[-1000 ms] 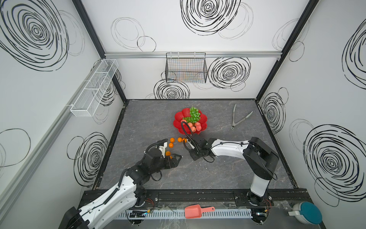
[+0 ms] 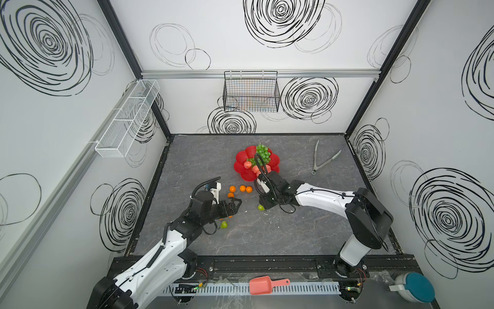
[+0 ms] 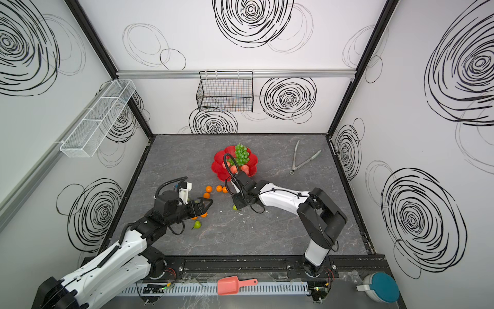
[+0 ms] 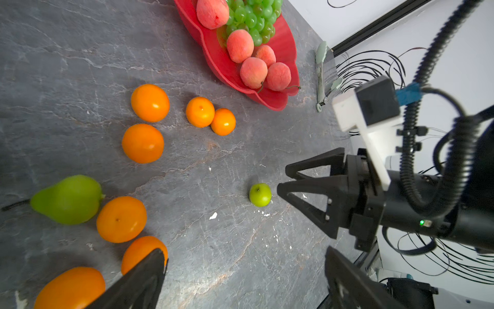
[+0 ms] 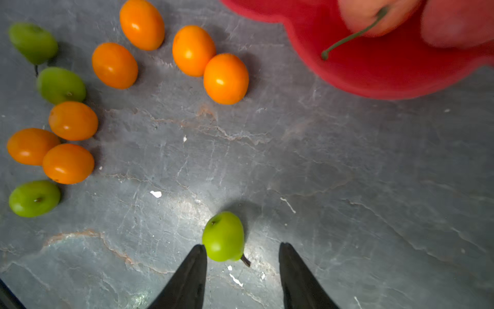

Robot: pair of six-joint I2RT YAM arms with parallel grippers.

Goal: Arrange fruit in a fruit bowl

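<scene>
The red bowl (image 2: 239,167) holds green grapes (image 4: 252,20) and several peaches (image 4: 253,72). A lone small green pear (image 5: 222,239) lies on the table in front of my right gripper, which is open; the pear sits just beyond the left fingertip. In the left wrist view the right gripper shows to the right of this pear, apart from it. My left gripper is also open and empty, above the table left of the middle. Loose oranges (image 5: 226,78) and more green pears (image 5: 35,198) lie toward the left.
Grey tongs (image 2: 321,162) lie at the back right. A wire basket (image 2: 251,95) hangs on the back wall, a white one (image 2: 126,121) on the left. The table's right front is free apart from the right arm.
My right arm has shifted to the right and back, uncovering the lone green pear. The left arm has drawn slightly left, and another green pear shows beside it.
</scene>
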